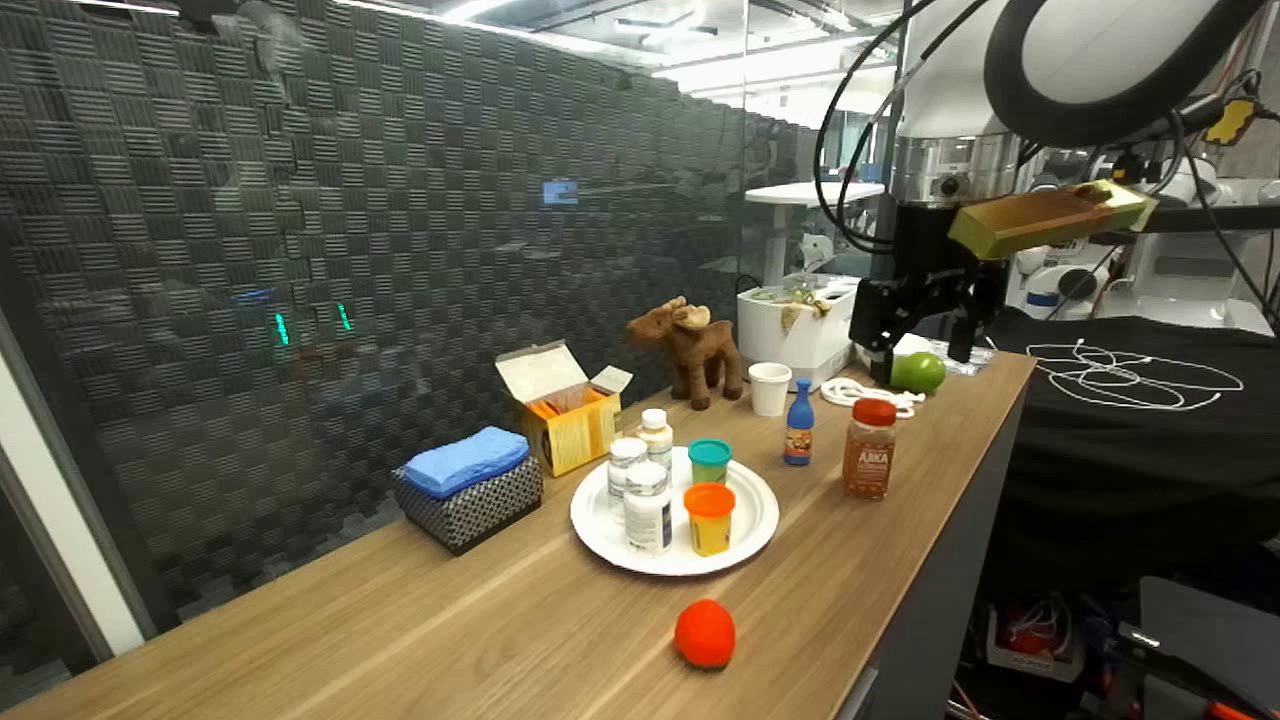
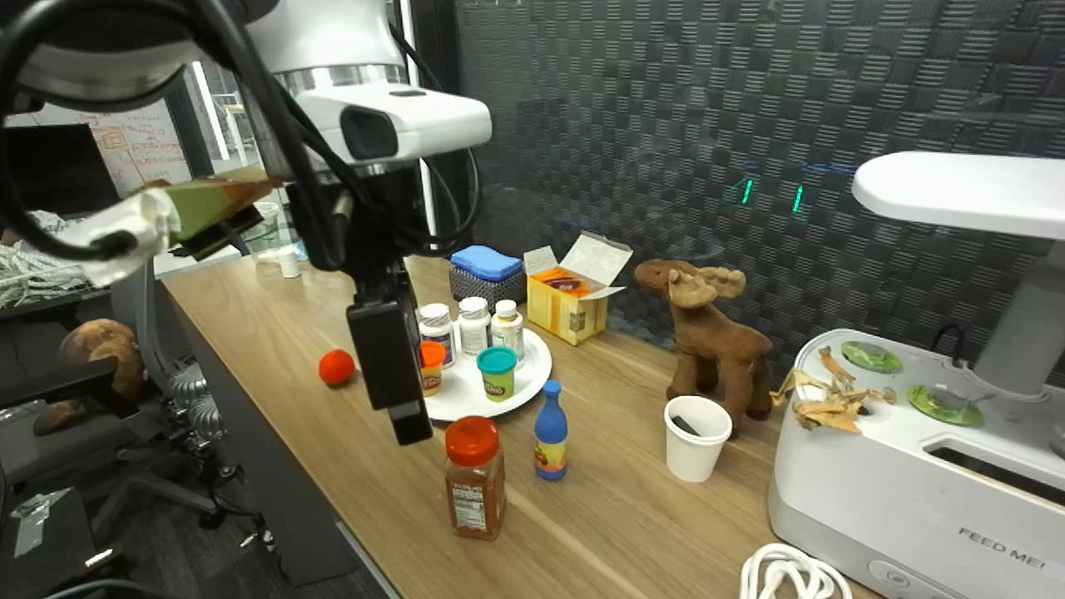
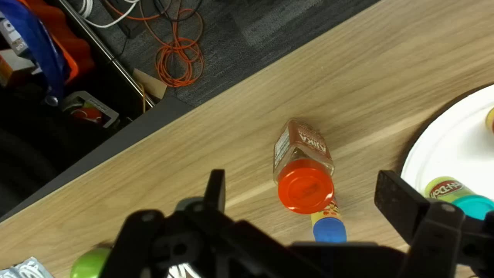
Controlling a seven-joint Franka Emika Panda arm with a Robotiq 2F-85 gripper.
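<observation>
My gripper is open above the counter, its two dark fingers wide apart with nothing held. Between and below them in the wrist view stands a spice jar [image 3: 305, 173] with a red lid; a blue-capped bottle [image 3: 329, 227] is close beside it. Exterior view 2 shows the jar [image 2: 475, 484] upright on the wood, lower than the gripper's fingers [image 2: 391, 359]. In exterior view 1 the gripper [image 1: 921, 348] hangs in the air at the right, partly covering a green fruit [image 1: 919, 373].
A white plate [image 1: 756, 540] carries several white bottles and two Play-Doh tubs. A red ball [image 1: 704, 634], paper cup [image 1: 769, 389], plush moose [image 1: 693, 348], yellow box [image 1: 573, 432] and white cable [image 2: 789, 574] lie around. Bare wood surrounds the jar towards the counter's front edge.
</observation>
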